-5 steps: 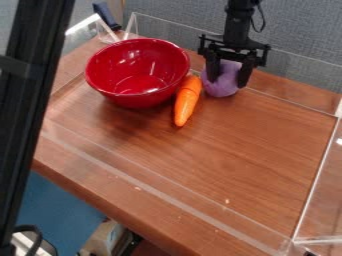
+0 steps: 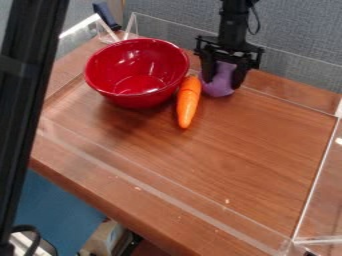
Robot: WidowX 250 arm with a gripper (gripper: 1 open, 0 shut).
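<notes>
My black gripper (image 2: 225,58) is at the back of the table, its fingers around a purple rounded object (image 2: 221,83), possibly an eggplant, whose upper part they partly hide. Whether the fingers are closed on it is hard to tell. An orange carrot (image 2: 189,104) lies just left of and in front of the purple object, beside a red bowl (image 2: 131,90), which looks empty and stands at the back left.
Clear low walls surround the wooden table (image 2: 201,180), with a grey padded wall behind. The front and right of the table are clear. A dark vertical bar crosses the left edge of the view.
My gripper and the purple object have shifted slightly to the left. The carrot has turned slightly, its front tip moving to the right.
</notes>
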